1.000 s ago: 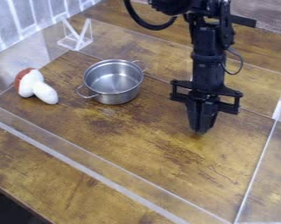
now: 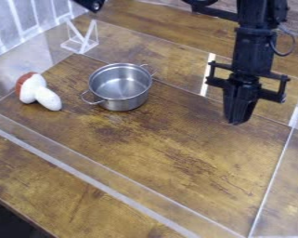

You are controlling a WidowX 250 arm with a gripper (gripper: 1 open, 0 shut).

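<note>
The black robot arm reaches down from the top right, and its gripper [image 2: 240, 112] hangs over the right part of the wooden surface [image 2: 163, 177]. The fingertips look together, with nothing seen between them. A steel pot [image 2: 119, 85] with two side handles stands left of the gripper, apart from it. At the far left lies a toy mushroom with a white stem and a red-brown cap.
Clear walls edge the work area, one along the right side [image 2: 285, 186]. A clear stand [image 2: 79, 37] is at the back left. A pale strip shows behind the gripper. The front and middle of the surface are clear.
The arm and gripper have risen and shifted to the right and back. The pot and the toy mushroom have not moved.
</note>
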